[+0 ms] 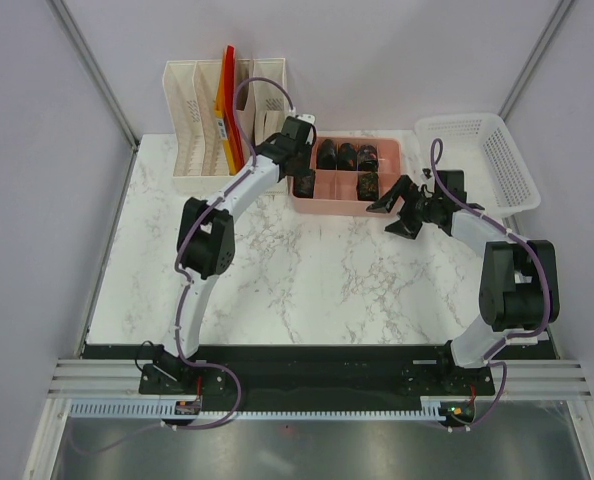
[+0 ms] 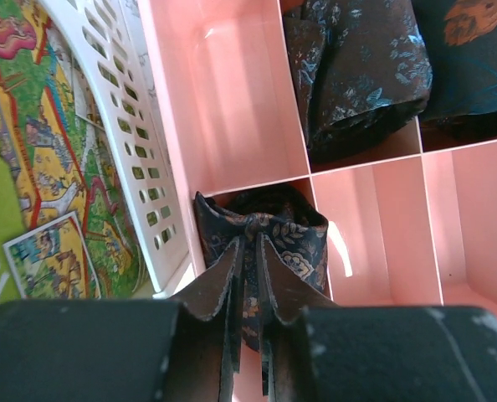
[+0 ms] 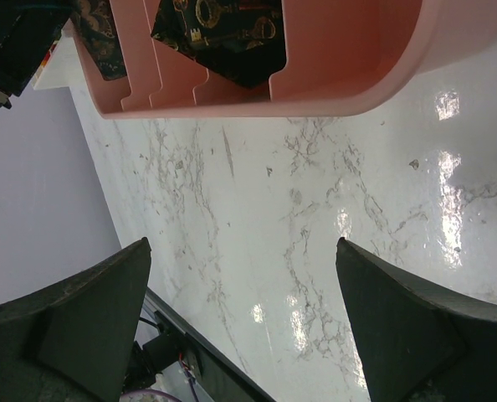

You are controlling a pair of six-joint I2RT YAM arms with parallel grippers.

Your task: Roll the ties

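Observation:
My left gripper is shut on a rolled dark tie (image 2: pixel 299 251) with a floral print, sitting in a front-left compartment of the pink organizer (image 1: pixel 342 208). Other dark rolled ties (image 2: pixel 357 59) fill compartments behind it, and one with a key print (image 3: pixel 219 38) sits in the front right part. My right gripper stands open and empty over the marble table, just in front of the organizer's right end.
A white file holder (image 1: pixel 185 100) with booklets stands left of the organizer, close against it. A white basket (image 1: pixel 507 170) is at the back right. The middle and front of the table (image 1: pixel 327 280) are clear.

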